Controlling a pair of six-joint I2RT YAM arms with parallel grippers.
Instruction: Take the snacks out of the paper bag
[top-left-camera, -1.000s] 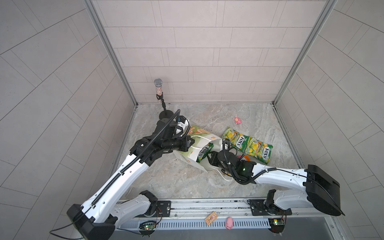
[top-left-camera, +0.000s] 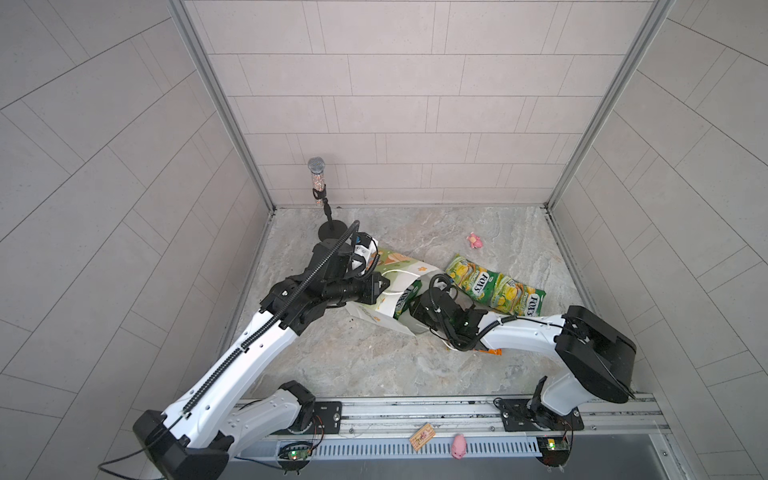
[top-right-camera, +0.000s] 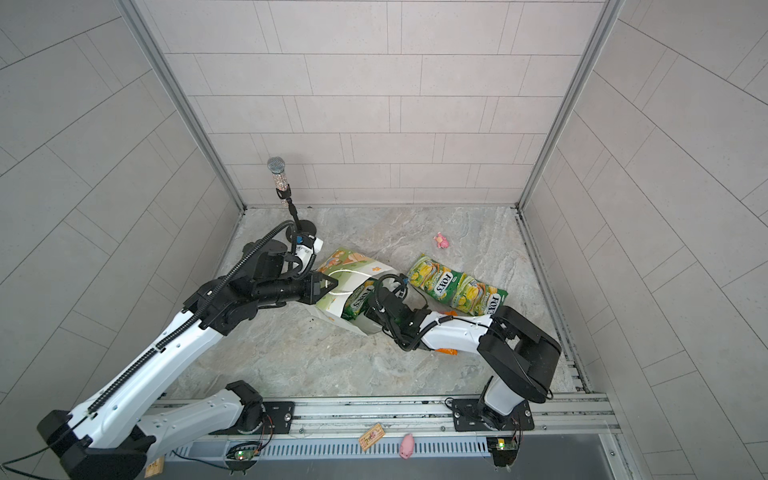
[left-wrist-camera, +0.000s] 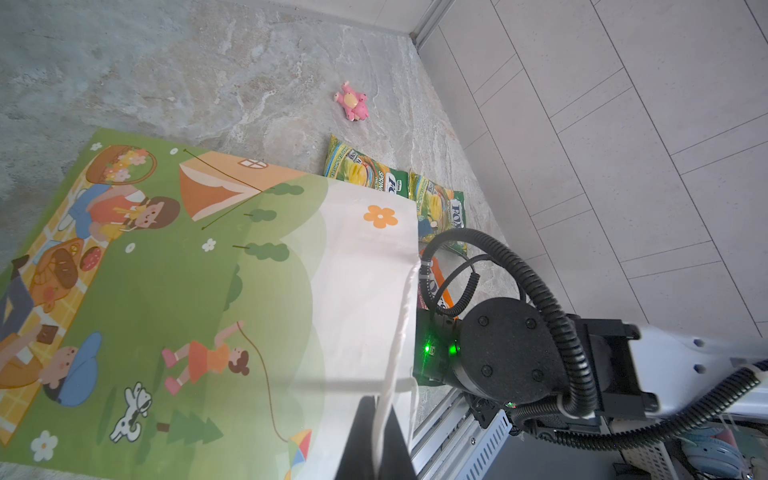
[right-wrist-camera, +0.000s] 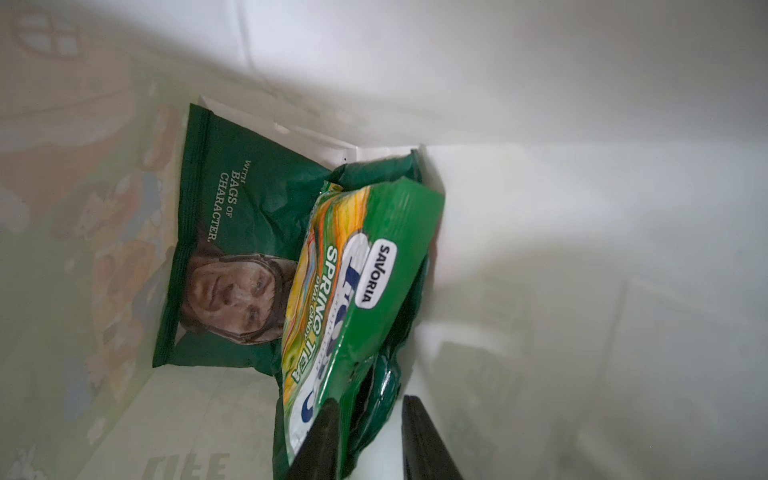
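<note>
The picnic-print paper bag (left-wrist-camera: 200, 304) lies on its side, mouth to the right. My left gripper is shut at the bag's upper side, with the thin white handle cord (left-wrist-camera: 392, 352) at its fingers. My right gripper reaches inside, fingers part open, tips at the lower end of a green Savoria candy packet (right-wrist-camera: 360, 296), with nothing clearly held. A dark green packet with a face (right-wrist-camera: 240, 208) lies behind it against the bag's end.
Two green-yellow packets (top-left-camera: 512, 294) lie right of the bag, an orange packet (left-wrist-camera: 442, 292) partly hidden by the right arm. A pink toy (top-left-camera: 474, 241) and a microphone stand (top-left-camera: 331, 229) stand farther back on the marble surface (top-left-camera: 336, 368).
My right arm has moved leftward and farther into the bag's mouth, its elbow shifting left. The left arm holds its place.
</note>
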